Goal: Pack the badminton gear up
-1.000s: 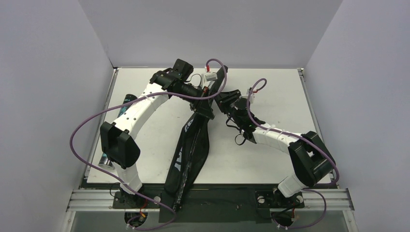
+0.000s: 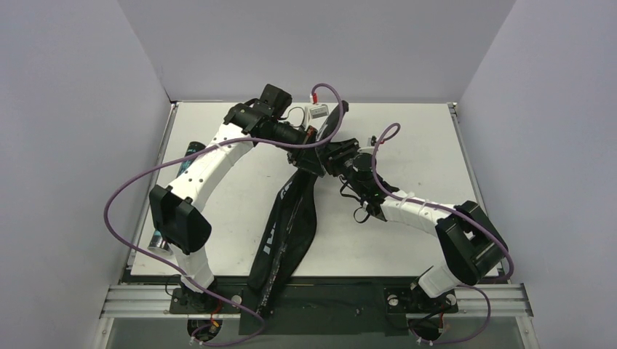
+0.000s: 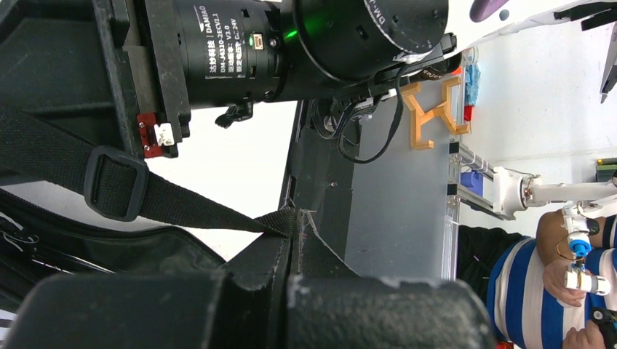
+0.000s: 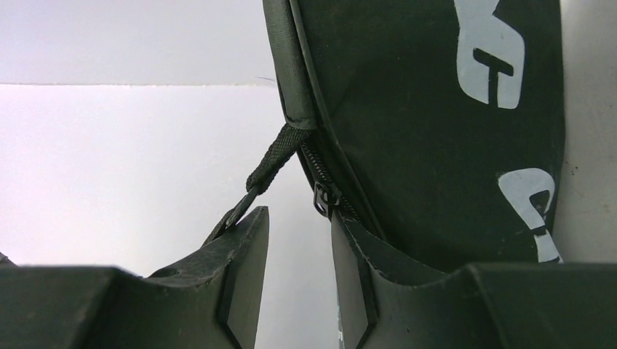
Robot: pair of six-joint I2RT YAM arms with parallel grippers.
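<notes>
A long black racket bag (image 2: 284,233) with white lettering is lifted under my grippers, its lower end hanging over the table's front edge. In the left wrist view, my left gripper is shut on the sewn end of the bag's webbing strap (image 3: 196,206). My right gripper is part open close to the bag. A metal zipper pull (image 4: 325,198) shows at its fingertips, near the right-hand finger, with no clear grip on it. Webbing (image 4: 276,156) runs down behind the left-hand finger.
A dark shuttlecock tube (image 2: 158,243) lies along the table's left edge, partly behind my left arm. The two grippers almost touch over the bag. Free white table (image 2: 422,145) spreads on the right. A person sits beyond the front edge.
My right gripper has come left, up against the bag beside the left gripper. The bag has shifted slightly to the right; the left gripper has moved only a little.
</notes>
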